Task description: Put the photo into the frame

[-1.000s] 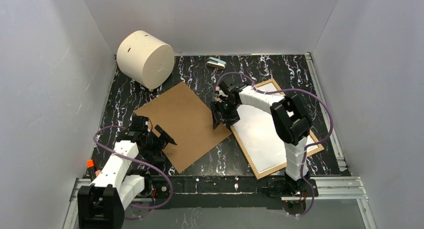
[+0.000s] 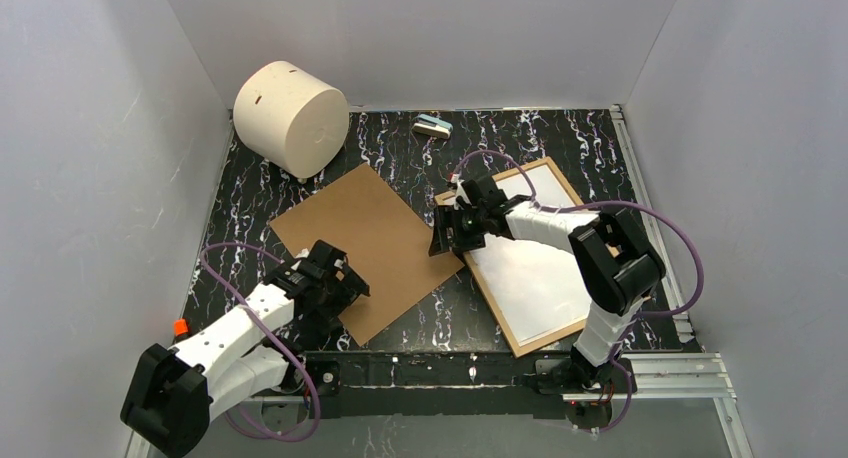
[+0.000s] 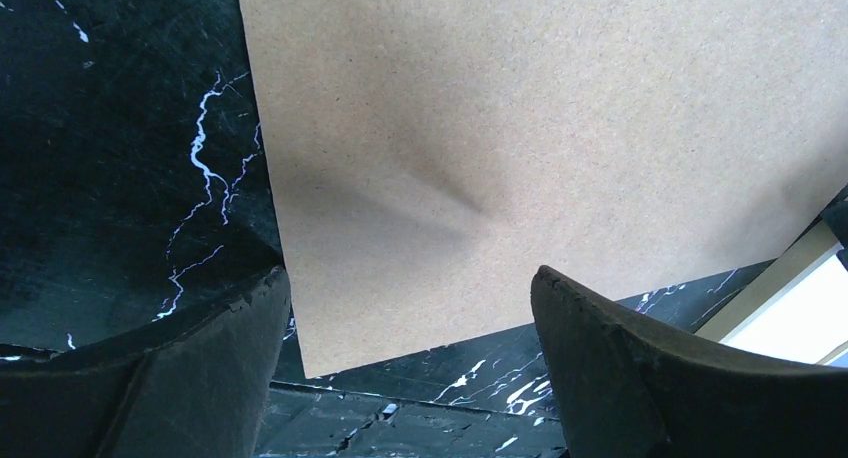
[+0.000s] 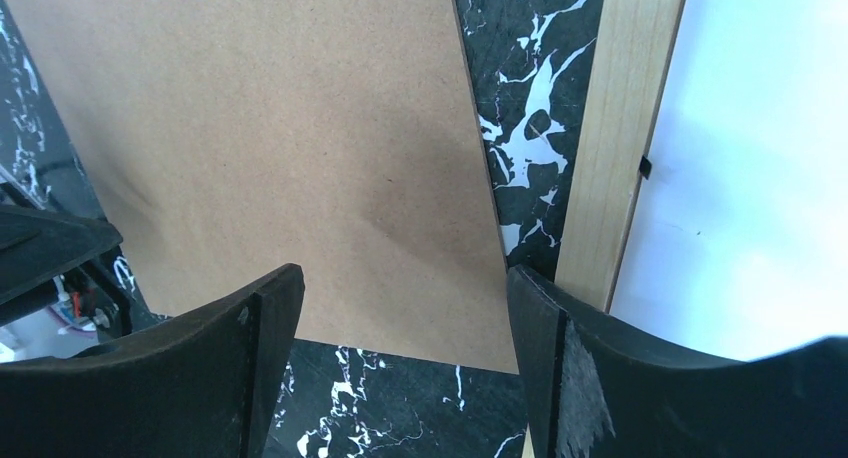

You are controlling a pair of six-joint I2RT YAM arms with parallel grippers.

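A flat brown sheet (image 2: 350,218), no picture visible on its upper side, lies slantwise on the dark marbled table. To its right is the light wooden frame (image 2: 490,306), with a white panel (image 2: 530,278) inside. My left gripper stands open over the sheet's near corner, its fingers wide apart around that corner. Open as well, my right gripper spans the sheet's right corner; its right finger (image 4: 560,368) is in the narrow gap beside the frame. Neither gripper has hold of anything. Part of the frame is hidden under the right arm.
A big white cylinder (image 2: 280,118) lies at the back left, and a small stapler-like item (image 2: 432,126) sits at the back middle. An orange-tipped object (image 2: 181,328) is at the left edge. Grey walls enclose the table.
My left gripper has moved right and slightly forward to the sheet's near corner. The right gripper has shifted slightly right, toward the frame. Sheet and frame have not visibly moved.
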